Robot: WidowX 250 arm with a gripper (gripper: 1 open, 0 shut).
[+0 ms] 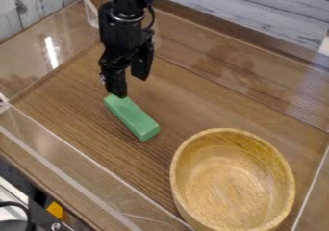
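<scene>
My black gripper (pixel 121 77) reaches down from the top of the view, its fingers open, hovering just behind and above the upper end of a green rectangular block (pixel 131 117). The block lies diagonally on the wooden table, left of centre. Whether the fingertips touch anything is hard to tell.
A large tan round bowl (pixel 232 177) sits at the front right of the table (pixel 244 71). A pale wooden wall lines the back. The middle and back right of the table are clear. A dark cable lies at the lower left.
</scene>
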